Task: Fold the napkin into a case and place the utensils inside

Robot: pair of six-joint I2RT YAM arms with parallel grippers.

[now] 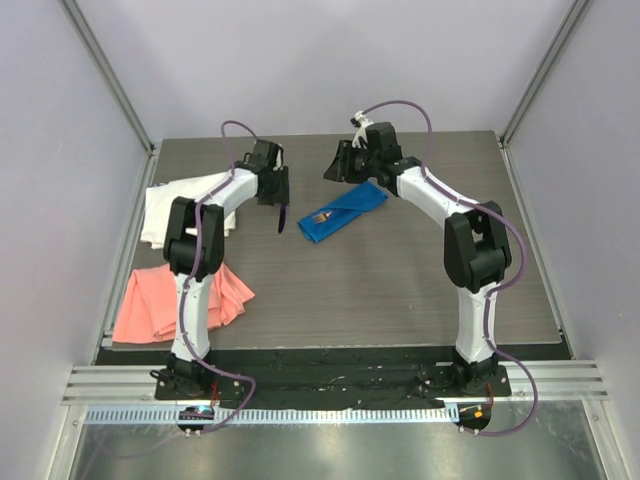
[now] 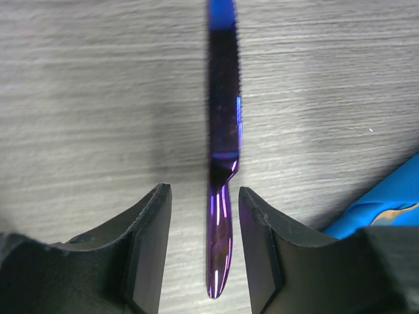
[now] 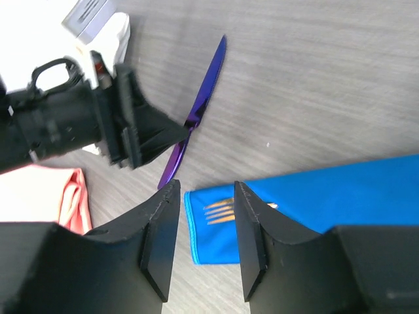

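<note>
A dark purple knife (image 2: 224, 85) lies on the table, its blade pointing to the back. My left gripper is over it, partly open, with the narrow neck and handle showing between its separated fingers; neither finger visibly touches it. To the right lies the blue napkin (image 1: 345, 210), folded into a slanted long case. Gold fork (image 3: 219, 210) tines stick out near its left end; the rest of the fork is mostly covered. My right gripper hangs above the napkin, fingers apart and nothing held between them.
A white cloth stack (image 1: 165, 205) lies at the back left, partly beneath the left arm. Coral cloths (image 1: 150, 305) are at the front left. The grey table's (image 1: 360, 290) middle, front and right side are bare.
</note>
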